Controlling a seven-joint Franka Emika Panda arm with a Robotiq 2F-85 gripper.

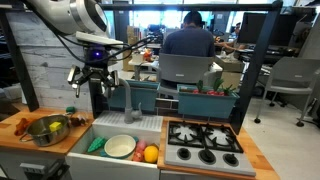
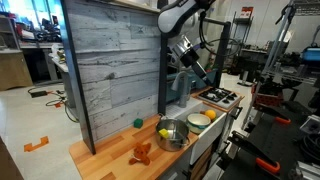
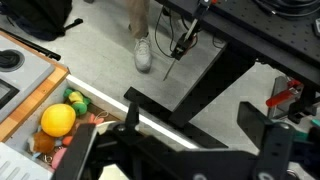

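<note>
My gripper (image 1: 94, 88) hangs above the white basin and the sink area, clear of everything below. In the wrist view its dark fingers (image 3: 265, 150) stand wide apart with nothing between them, so it is open. Below lies a white basin (image 1: 87, 147) holding a cream bowl (image 1: 120, 147), a green item (image 1: 97, 144) and yellow-orange toy produce (image 1: 151, 154). The wrist view shows an orange round fruit (image 3: 58, 120) among other pieces at the basin's end. A metal pot (image 2: 174, 136) with something yellow inside stands on the wooden counter.
A stovetop (image 1: 204, 146) with black grates sits right of the basin. Behind the counter are a faucet (image 1: 128, 97) and a teal planter box (image 1: 207, 107). Orange-red pieces (image 2: 140, 153) and a green block (image 2: 138, 123) lie near the pot. A person (image 1: 189, 42) sits beyond.
</note>
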